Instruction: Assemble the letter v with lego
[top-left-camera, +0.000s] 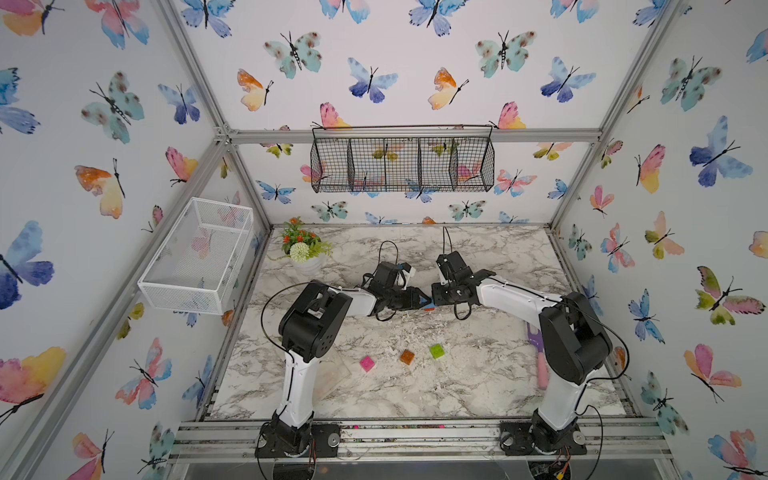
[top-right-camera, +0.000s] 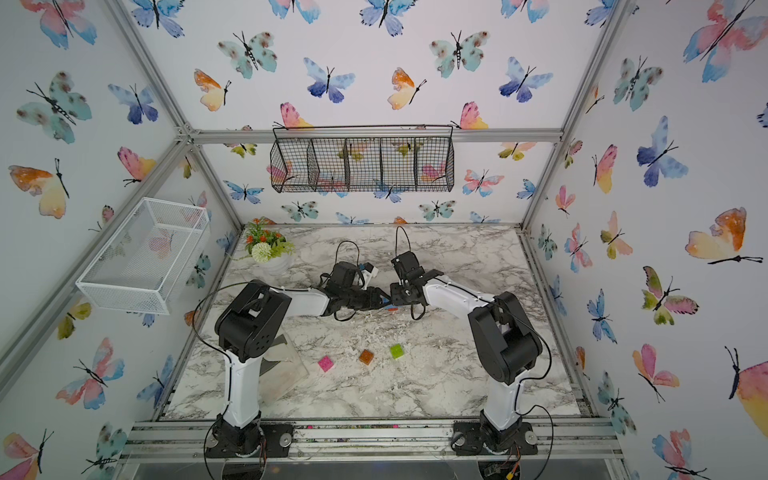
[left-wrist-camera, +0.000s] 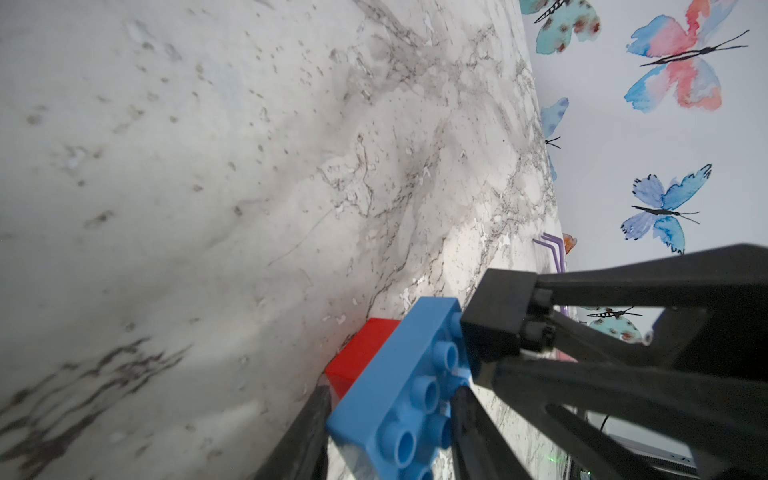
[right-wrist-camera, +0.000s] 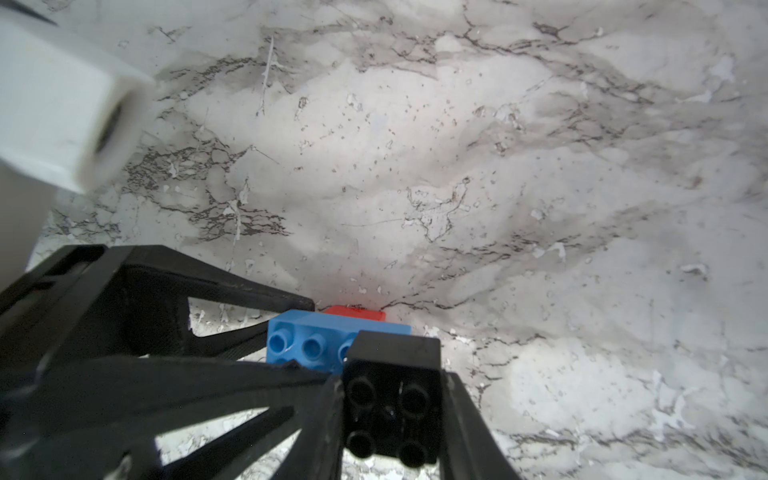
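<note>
A blue brick (left-wrist-camera: 406, 384) with round studs stands over a red brick (left-wrist-camera: 361, 352), low at the table; whether the two are joined cannot be told. My right gripper is shut on a black brick (right-wrist-camera: 393, 392). That black brick stands against the studded side of the blue brick, near one end. The left gripper has its fingers on either side of the blue brick's other end; whether they press on it is unclear. Both grippers meet near the table's middle in the top left view, hiding most of the bricks.
Loose on the table in front lie a pink brick (top-left-camera: 367, 364), an orange brick (top-left-camera: 407, 357) and a green brick (top-left-camera: 437, 350). A flower pot (top-left-camera: 316, 257) stands at the back left. Purple and pink items (top-left-camera: 538, 352) lie partly under the right arm.
</note>
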